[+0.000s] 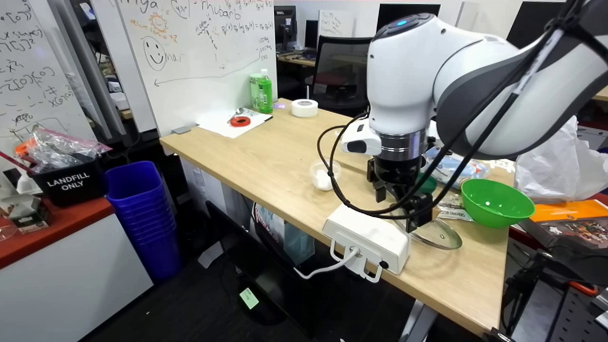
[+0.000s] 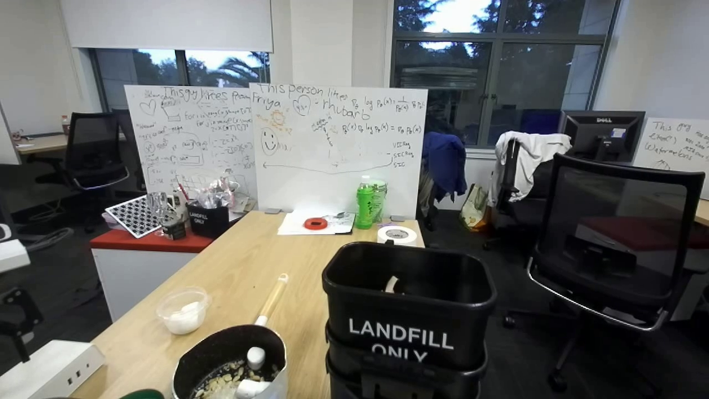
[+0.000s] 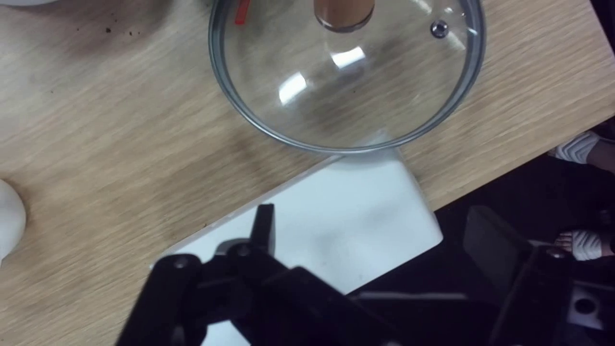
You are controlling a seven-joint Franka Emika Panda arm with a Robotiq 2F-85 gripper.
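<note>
My gripper (image 1: 396,210) hangs over the white power box (image 1: 367,231) at the table's front edge, its fingers wide apart and empty. In the wrist view its black fingers (image 3: 264,228) straddle part of that box. The glass lid (image 3: 346,98) with a wooden knob (image 3: 344,11) lies just beyond the fingers, its rim overlapping the box's corner. A pot (image 2: 193,356) holding pale pieces and white objects appears in exterior view 2, its wooden handle (image 2: 272,299) pointing away. Close by stands a clear tub (image 2: 183,311) with white contents.
A green bowl (image 1: 497,202) sits to the right of the lid. Stacked black bins (image 2: 409,286) rise beside the pot. White tape (image 1: 304,108), a green bottle (image 1: 265,92) and a red ring (image 1: 240,121) are at the far end. The table's middle left is bare.
</note>
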